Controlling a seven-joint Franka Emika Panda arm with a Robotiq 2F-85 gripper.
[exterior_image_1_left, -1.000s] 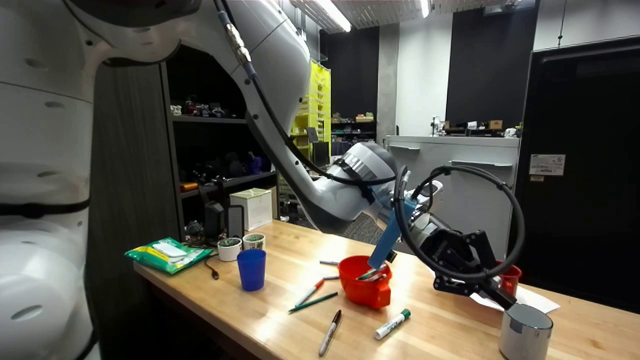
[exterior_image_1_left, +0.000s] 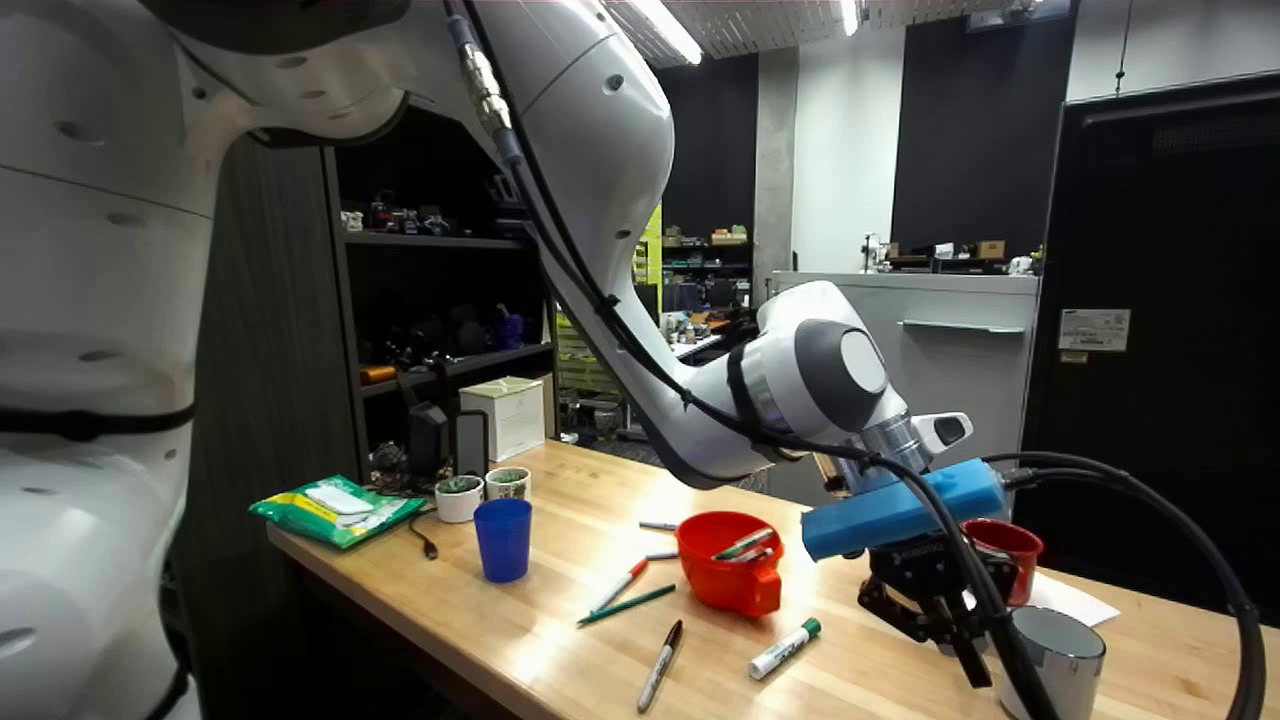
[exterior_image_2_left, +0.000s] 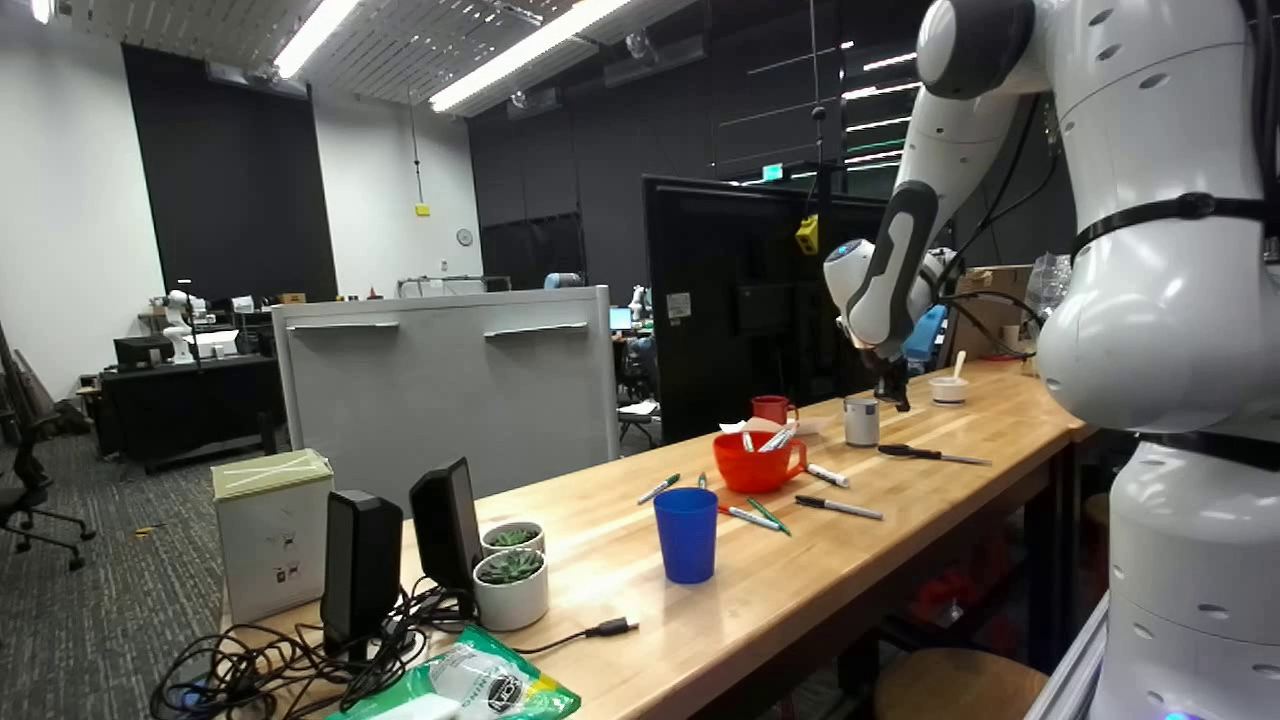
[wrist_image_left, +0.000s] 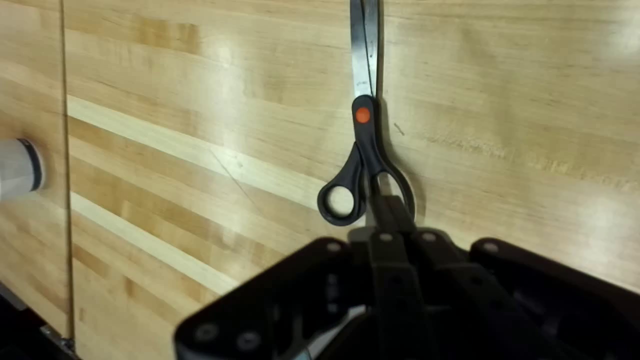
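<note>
In the wrist view, black-handled scissors (wrist_image_left: 363, 117) lie closed on the wooden table, blades toward the top of the frame. My gripper is shut, its fingertips overlapping the right handle loop in that view. Nothing shows between them. Exterior view 2 has the gripper (exterior_image_2_left: 895, 396) above the table, apart from a dark-handled tool, likely these scissors (exterior_image_2_left: 918, 452). From exterior view 1 the gripper (exterior_image_1_left: 978, 674) points down beside the silver-grey mug (exterior_image_1_left: 1071, 654); the scissors are not visible there.
A red cup (exterior_image_1_left: 728, 564) holding markers stands mid-table, with several loose pens around it. A blue cup (exterior_image_1_left: 503, 540) is farther left, and a dark red mug (exterior_image_1_left: 1014, 554) sits behind the gripper. A white bowl (exterior_image_2_left: 948, 391) stands farther along the table. Bare wood surrounds the scissors.
The wrist has turned, so the gripper points more steeply down and its cable loop has swung round to the right. The gripper has come nearer the camera, in front of the silver-grey mug.
</note>
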